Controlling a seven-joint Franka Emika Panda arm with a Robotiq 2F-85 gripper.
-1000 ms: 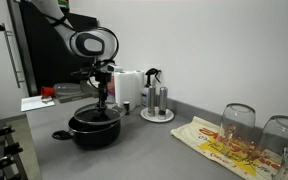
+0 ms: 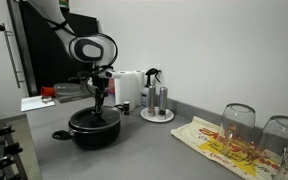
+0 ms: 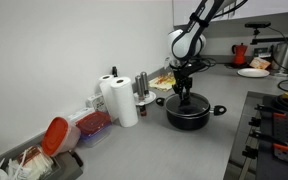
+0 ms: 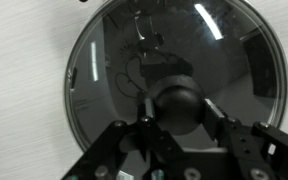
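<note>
A black two-handled pot (image 2: 92, 133) stands on the grey counter, and in the other exterior view the same pot (image 3: 188, 115) shows both side handles. Its glass lid (image 2: 94, 118) lies at the pot's rim, looking nearly level; whether it is fully seated cannot be told. From above, the wrist view shows the round transparent lid (image 4: 114, 75) with a silver rim and a dark round knob (image 4: 179, 108). My gripper is shut on that knob, one finger on either side of it. The pot's inside is hidden behind the dark glass.
Behind the pot are white paper rolls (image 2: 130, 86) and a plate (image 2: 157, 115) with bottles and grinders. Glass jars (image 2: 238, 122) and a yellow-printed cloth (image 2: 212, 143) occupy the right side. A red container (image 3: 59, 135) lies far left in the second exterior view. The counter's middle is clear.
The lid was raised and tilted above the pot one second ago. It has come down with my gripper and now lies flatter at the pot's rim. The pot has stayed put.
</note>
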